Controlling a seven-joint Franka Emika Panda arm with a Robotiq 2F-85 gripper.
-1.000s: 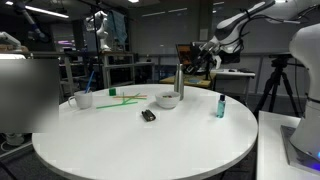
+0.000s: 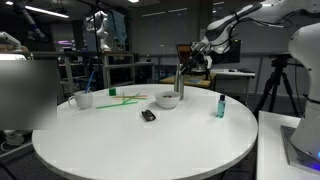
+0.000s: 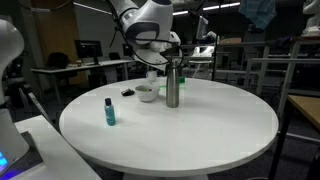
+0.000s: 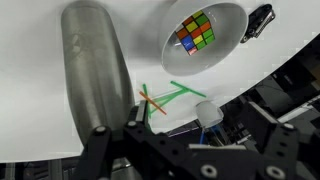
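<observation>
A tall silver bottle stands upright on the white round table. My gripper is right by the bottle's top; touching or apart cannot be told. In the wrist view, the bottle runs down the left side to the black gripper parts, which hide its near end. Whether the fingers are open or shut does not show clearly. Beside the bottle is a white bowl with a colourful puzzle cube inside.
A small teal bottle stands toward the table's right side. A black object lies in front of the bowl. Farther back are a white mug, green and orange sticks and a green block. The table's front is clear.
The gripper has shifted slightly left and closer to the silver bottle in exterior view 1. The objects on the table stay where they were.
</observation>
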